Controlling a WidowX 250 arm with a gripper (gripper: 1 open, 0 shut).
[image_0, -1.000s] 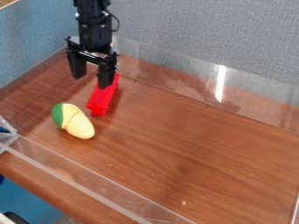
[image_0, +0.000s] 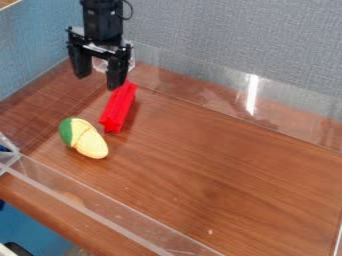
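My black gripper (image_0: 99, 70) hangs at the back left of the wooden board, its fingers apart with nothing seen held between them. Below and right of it a red oblong block (image_0: 118, 107) lies on the board. In front of that rests a yellow and green toy corn cob (image_0: 86, 138). Something pale or clear sits behind the gripper, mostly hidden by it.
Clear walls border the wooden board (image_0: 227, 180), with a grey textured backdrop behind and a blue one at the left. The middle and right of the board are free.
My gripper has moved slightly left and up from above the red block, leaving more of that block in sight. The block and the corn have not visibly moved.
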